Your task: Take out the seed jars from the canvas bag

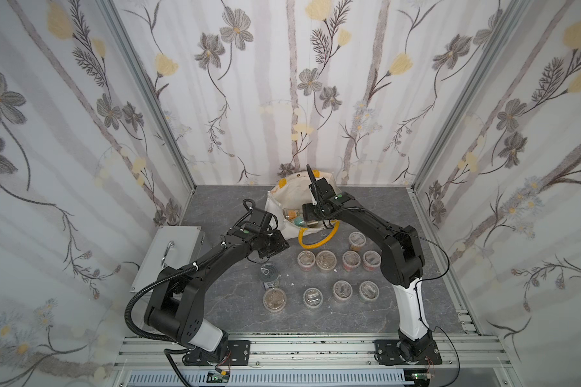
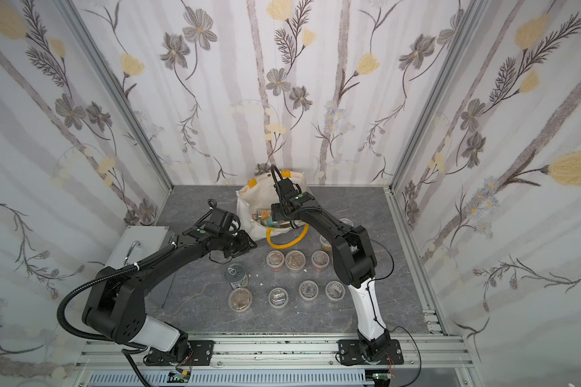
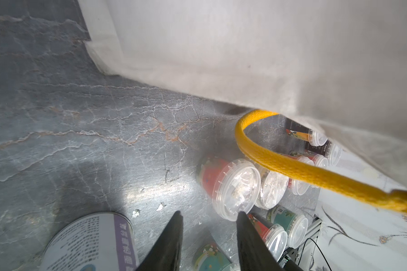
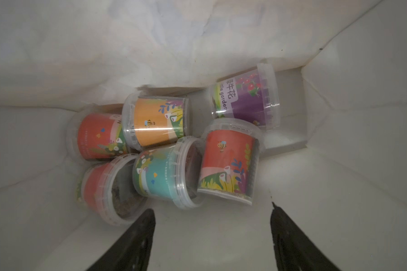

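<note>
The canvas bag [image 1: 290, 187] holds several seed jars with red [image 4: 226, 158], orange [image 4: 156, 122], teal [image 4: 156, 171] and purple [image 4: 239, 99] labels, lying on their sides. My right gripper is inside the bag's opening, open above the jars, nothing between its fingers. My left gripper is low at the bag's front left, by its yellow handle [image 3: 285, 162]; its fingertips show apart at the bottom of the left wrist view, and whether they grip anything is unclear.
Several removed jars [image 1: 326, 260] stand on the grey table [image 1: 226, 296] in front of the bag. A larger can [image 3: 88, 244] is at the front left. A white box [image 1: 155, 258] with a metal handle sits at the left edge.
</note>
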